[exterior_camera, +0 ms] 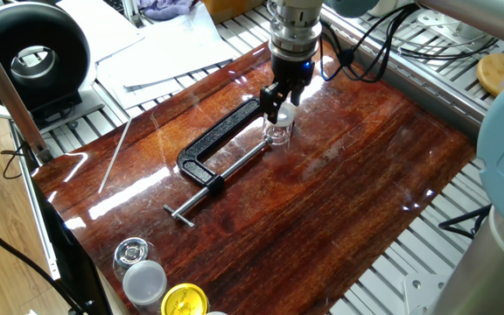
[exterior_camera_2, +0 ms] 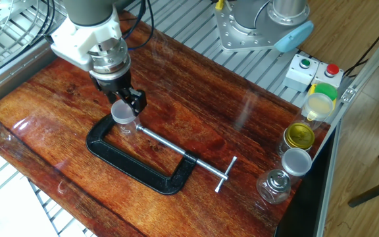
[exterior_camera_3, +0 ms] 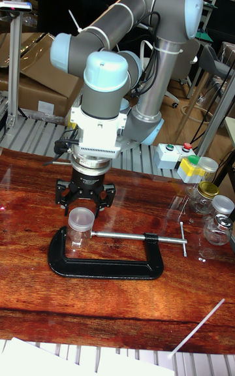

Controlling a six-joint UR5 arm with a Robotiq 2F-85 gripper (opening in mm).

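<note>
A clear jar with a whitish lid (exterior_camera: 277, 136) stands upright at one end of the black C-clamp (exterior_camera: 204, 149), between the end of its frame and the tip of its screw. My gripper (exterior_camera_3: 84, 209) is open just above and behind this jar (exterior_camera_3: 79, 240), its black fingers spread apart with nothing held. From the second exterior view, the gripper (exterior_camera_2: 126, 105) overlaps the edge of the jar's lid (exterior_camera_2: 124, 111); whether they touch, I cannot tell. The clamp (exterior_camera_2: 133, 168) lies flat on the table, its T-handle pointing toward the other jars.
Several jars stand near the table's edge, among them one with a gold lid (exterior_camera_2: 300, 135) and one with a white lid (exterior_camera_2: 296, 161). A thin white stick (exterior_camera_3: 196, 328) lies near another edge. Much of the wooden tabletop (exterior_camera: 348, 192) is bare.
</note>
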